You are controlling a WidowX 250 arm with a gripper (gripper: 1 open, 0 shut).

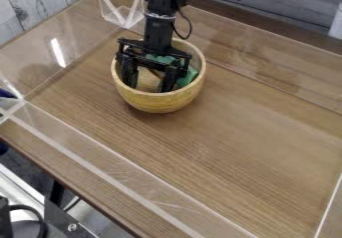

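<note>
My black gripper (154,64) reaches down from the top into a yellow bowl (158,101) near the middle of the camera view. Inside the bowl, only its own tan bottom shows under the gripper, partly hidden by the fingers. A green object (186,76) sits at the bowl's right side. Whether the fingers are closed on anything is unclear.
The wooden table (214,162) is otherwise clear to the right and in front. Clear strips run along its left and lower left. Black cables (30,210) are at the lower left edge.
</note>
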